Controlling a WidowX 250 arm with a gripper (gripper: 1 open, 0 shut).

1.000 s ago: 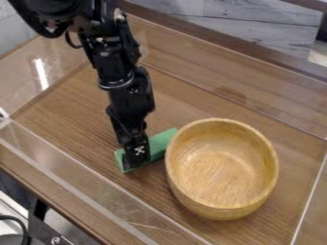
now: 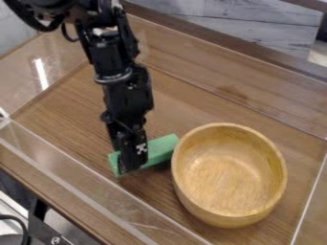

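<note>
My black gripper (image 2: pixel 132 151) reaches down from the top left to a flat green object (image 2: pixel 160 151) on the wooden table, near the front. Its fingers are over the left part of the green object and appear shut on it. Just to the right, a tan oval bowl (image 2: pixel 230 172) stands empty, close against the green object.
The wooden table (image 2: pixel 243 96) is clear behind the bowl and to the upper right. A grey-white board (image 2: pixel 255 29) runs along the back. Cables and dark parts lie off the table's front left edge.
The gripper has shifted slightly left over the last second, with the green object under it. The bowl appears slightly further right than before.
</note>
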